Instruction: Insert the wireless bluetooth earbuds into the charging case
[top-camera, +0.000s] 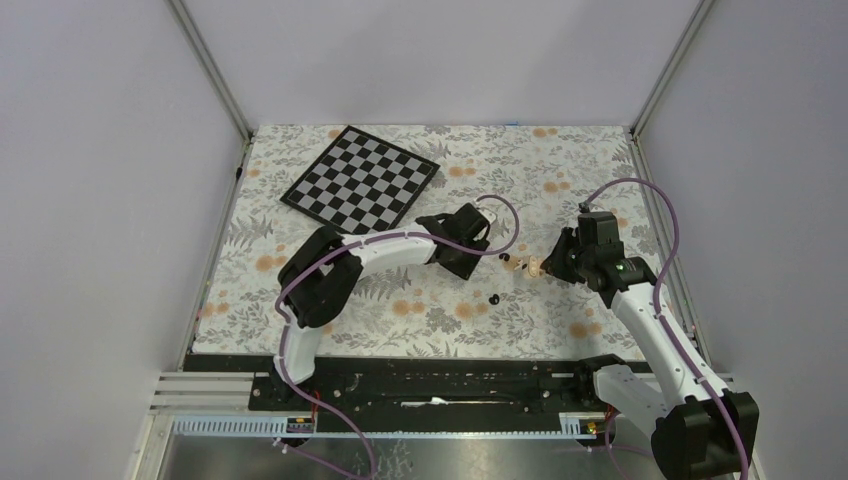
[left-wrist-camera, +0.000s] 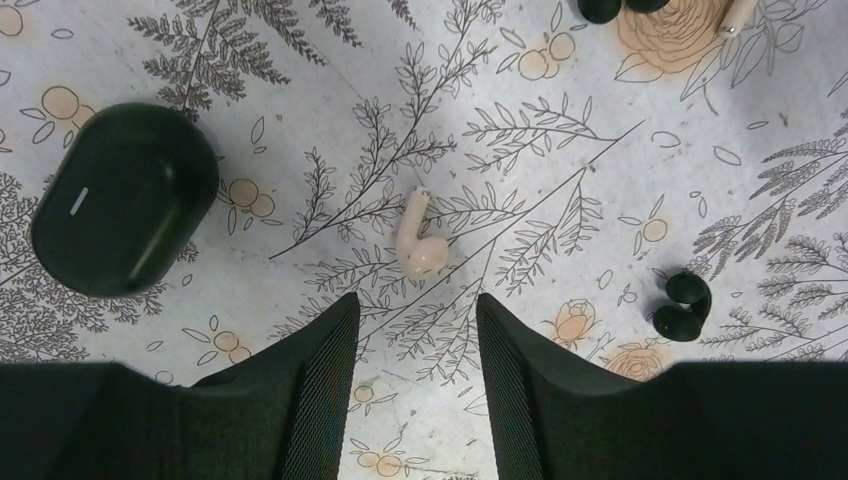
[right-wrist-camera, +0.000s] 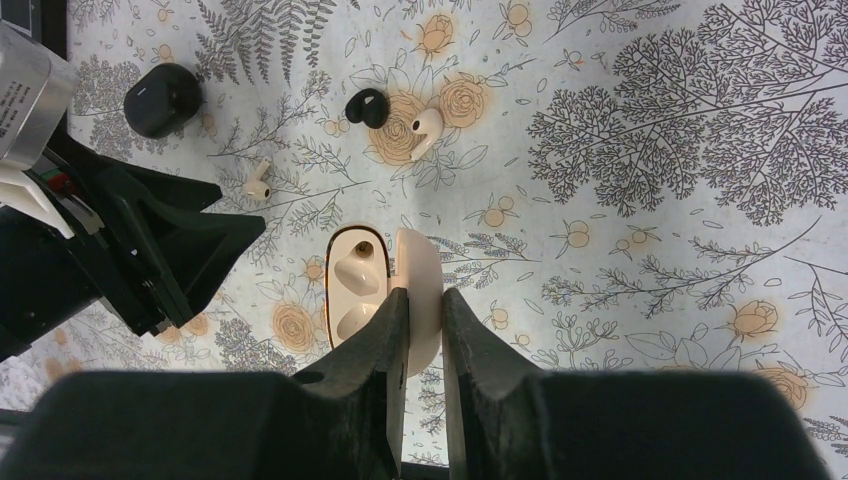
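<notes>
In the right wrist view, a pale pink charging case (right-wrist-camera: 357, 285) stands open with its empty hollows facing up. My right gripper is shut on its raised lid (right-wrist-camera: 424, 270). One pink earbud (right-wrist-camera: 258, 182) lies on the cloth just beyond the left gripper's fingertips, apart from them. The other pink earbud (right-wrist-camera: 427, 132) rests farther off, beside a black earbud. From the left wrist, the nearer pink bud (left-wrist-camera: 425, 255) appears ahead of my left gripper, whose fingers are apart with nothing between them.
A closed black case (left-wrist-camera: 125, 200) sits left of the nearer pink bud. Black earbuds (left-wrist-camera: 685, 305) lie on the patterned cloth nearby. Toward the back left is a checkered board (top-camera: 362, 178). Right of the far pink bud, the cloth (right-wrist-camera: 620, 260) is clear.
</notes>
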